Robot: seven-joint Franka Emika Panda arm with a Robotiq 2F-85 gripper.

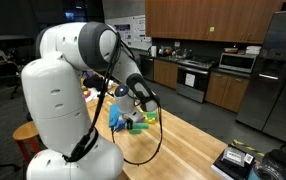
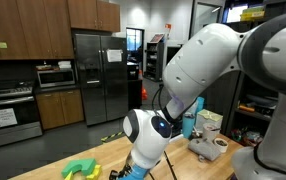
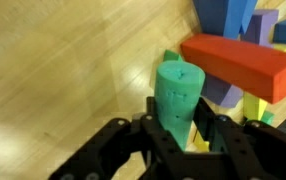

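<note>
In the wrist view a green block point(image 3: 179, 88) with a rounded end stands between the black fingers of my gripper, which is shut on it. Right beside it lie a red-orange block point(image 3: 241, 62), a blue block point(image 3: 221, 14) and a purple block point(image 3: 221, 92). Exterior view 1 has my gripper point(image 1: 131, 122) low over the block pile at the table's left side; the held block is hard to make out there. Further green blocks point(image 2: 80, 166) show in exterior view 2.
The wooden table point(image 1: 178, 150) is bare to the right of the blocks. At its far right end are a dark box-like item point(image 1: 233, 160) and a dark round object point(image 1: 276, 163). A red stool point(image 1: 26, 131) stands on the floor at left.
</note>
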